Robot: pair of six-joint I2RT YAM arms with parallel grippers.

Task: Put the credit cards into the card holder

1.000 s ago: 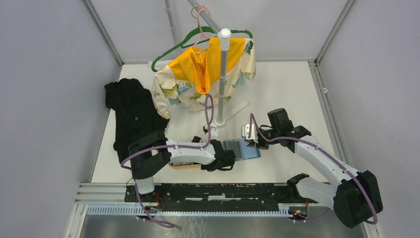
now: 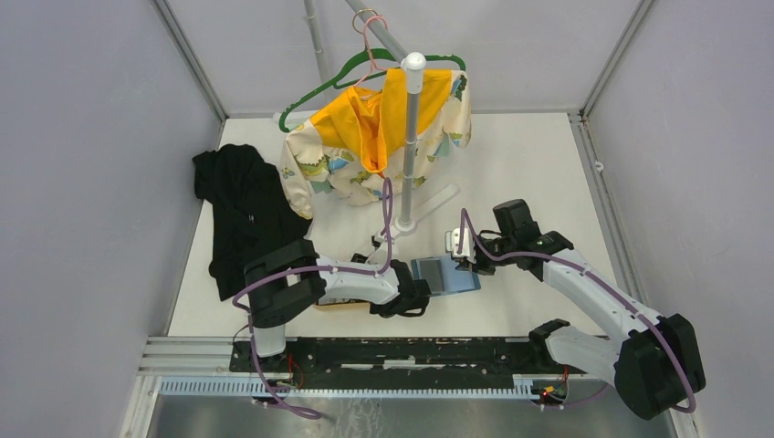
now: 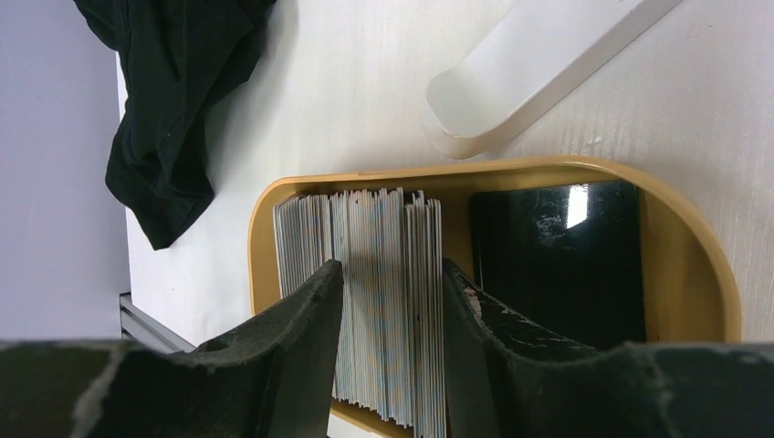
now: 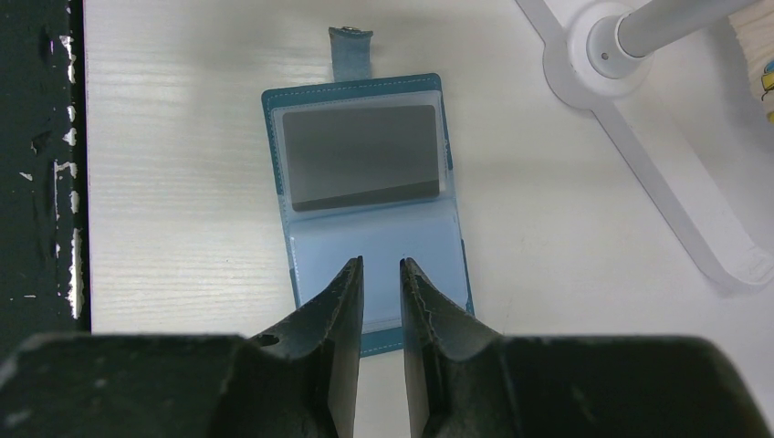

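Note:
White cards (image 3: 368, 310) stand on edge in a tight row in a tan tray (image 3: 548, 166), seen in the left wrist view. My left gripper is part open over this row, one finger across its left part and the other by its right side. Whether the fingers touch the cards is hard to tell. A blue card holder (image 4: 376, 239) with a grey clear window (image 4: 361, 155) lies open and flat on the table, its strap at the far end. My right gripper hangs over the holder's near half, fingers slightly apart, nothing between them.
A flat black item (image 3: 561, 260) lies in the tray's right side. Behind stands a rack's white foot (image 3: 538, 68), its pole (image 2: 410, 155) carrying hanging clothes. Black cloth (image 2: 239, 205) covers the left side. Table (image 2: 529, 160) is clear at the back right.
My left arm has shifted very slightly, and its purple cable has swung a little. The right arm and the card holder look unmoved.

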